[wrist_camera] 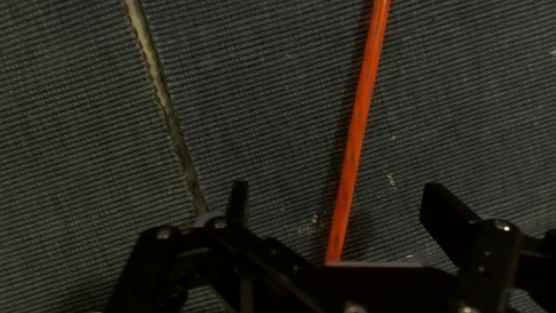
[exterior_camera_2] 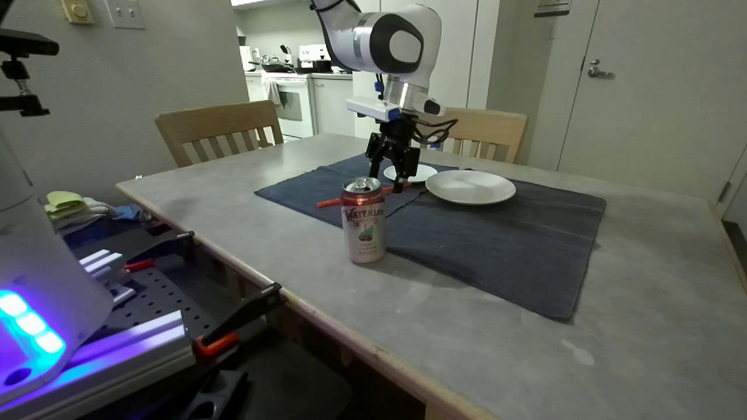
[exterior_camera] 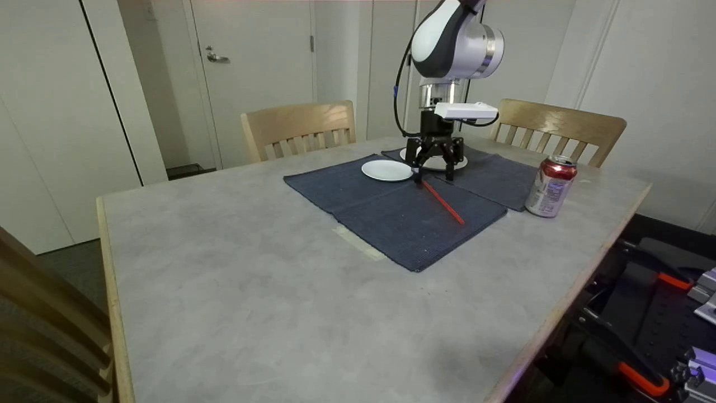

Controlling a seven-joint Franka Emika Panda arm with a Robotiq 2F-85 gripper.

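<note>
A thin red-orange stick [wrist_camera: 357,135] lies on the dark blue cloth mats [exterior_camera: 403,225]. My gripper hangs over it with its fingers spread wide apart. In the wrist view the stick passes between the fingers without either touching it, and its lower end is hidden behind the gripper body. The second exterior view has the red stick [exterior_camera_2: 329,203] partly hidden by the can and the fingers. A small white plate [exterior_camera: 387,170] sits on the mat beside the gripper. Behind the gripper is another white plate [exterior_camera: 434,163], partly covered by it.
A red and silver drink can [exterior_camera_2: 364,231] stands upright on the table near the mats' edge. Most of the grey table [exterior_camera: 255,289] is bare. Wooden chairs [exterior_camera: 302,127] line its far side. Light tape [exterior_camera: 359,242] shows beside the mat.
</note>
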